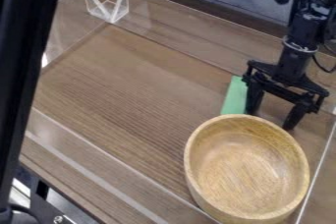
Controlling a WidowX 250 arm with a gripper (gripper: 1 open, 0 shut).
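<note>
My black gripper [278, 100] hangs low at the right over the wooden table, its lower parts just above or beside a green flat object [235, 93], whose far end it partly covers. The two dark fingers stand apart, so the gripper is open. A large round wooden bowl [247, 171] sits in front of the gripper, near the bottom right.
The left and middle of the table [132, 100] are mostly bare. A clear plastic V-shaped piece [108, 7] stands at the back left. A wall runs along the back, and a dark vertical band fills the left edge.
</note>
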